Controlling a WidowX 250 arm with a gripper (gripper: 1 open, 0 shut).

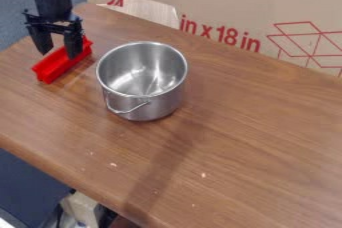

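Observation:
My black gripper (pixel 56 40) is at the upper left, open, with its fingers over a red rectangular block (pixel 60 64) lying on the wooden table (pixel 227 152). Whether the fingertips touch the block cannot be told at this size. A steel pot (pixel 142 77) with a wire handle stands just to the right of the block.
A cardboard panel (pixel 254 12) with red lettering runs along the back of the table. The table's left edge lies close to the block. The right of the tabletop is clear.

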